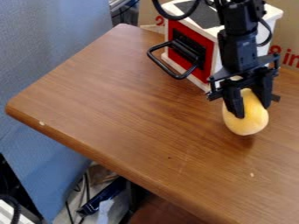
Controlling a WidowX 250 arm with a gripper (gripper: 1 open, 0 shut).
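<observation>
My black gripper points down at the right of the camera view, its fingers around a pale yellow, rounded object, which looks like a squash or similar food item. Whether the fingers press on it is hard to tell; it sits just above or on the wooden table, with a shadow beneath it.
A red and white appliance with a black bar handle stands behind the gripper. The left and middle of the table are clear. The table's left edge drops toward blue fabric and clutter below. Cardboard is at the back.
</observation>
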